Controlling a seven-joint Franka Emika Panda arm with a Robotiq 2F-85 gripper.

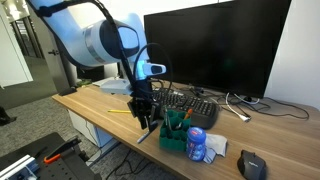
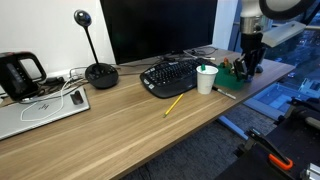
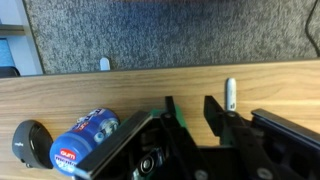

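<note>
My gripper has its fingers apart, and nothing shows between them in the wrist view. It hangs over the front edge of the wooden table, just left of the green organizer [image 1: 172, 143] in exterior view 1. A slim pale pen [image 3: 231, 94] lies near the table edge, to the right of my fingers in the wrist view and not touching them. That pen [image 1: 148, 133] appears close beneath the gripper in exterior view 1. The organizer holds several small items and is partly hidden under my fingers in the wrist view.
A blue-labelled tub [image 1: 200, 143] stands right of the organizer, by a white cloth [image 1: 216, 144]. A black mouse [image 1: 252, 165] sits farther right. A white cup [image 2: 206, 80] and a yellow pencil [image 2: 174, 104] are on the other side. Behind are a keyboard [image 2: 170, 76] and monitor [image 1: 215, 45].
</note>
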